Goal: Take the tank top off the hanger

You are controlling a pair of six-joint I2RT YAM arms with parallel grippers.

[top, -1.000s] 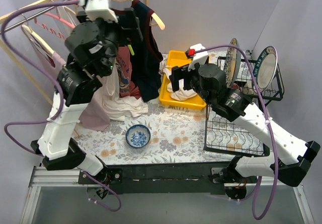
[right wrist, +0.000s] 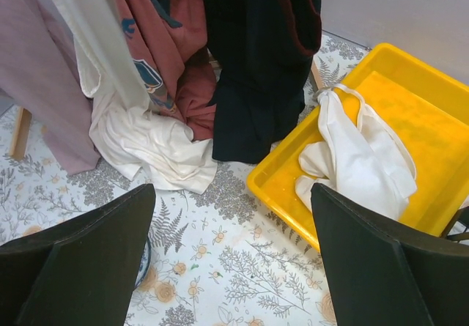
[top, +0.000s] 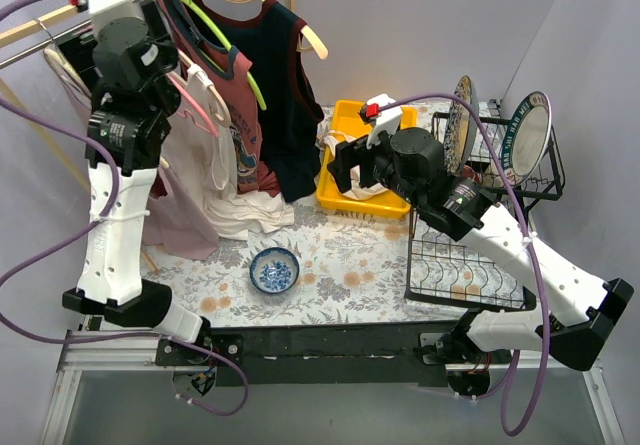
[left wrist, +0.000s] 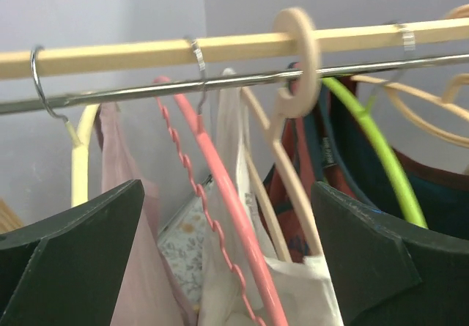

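My left gripper is open below the hanging rail, with nothing clasped between its fingers. Seen between and beyond those fingers are a pink hanger (left wrist: 231,201) and a wooden hanger (left wrist: 292,187) carrying a white garment (left wrist: 302,286). In the top view, this white garment (top: 225,210) drapes down onto the table. Farther right hang a dark sleeveless top (top: 275,75) and a reddish top with dark trim (top: 238,125). My right gripper is open and empty above the table, near the yellow basket (right wrist: 278,194). The dark navy garment is a tank top.
White cloth (right wrist: 359,150) lies in the yellow basket. A blue and white bowl (top: 274,270) stands on the patterned table. At right is a black wire rack (top: 470,275) with plates. The wooden rail (left wrist: 220,47) runs above a metal bar (left wrist: 242,80).
My left gripper has moved left along the rail, away from the dark top. The pink hanger now shows farther right and lower. My right arm has barely moved.
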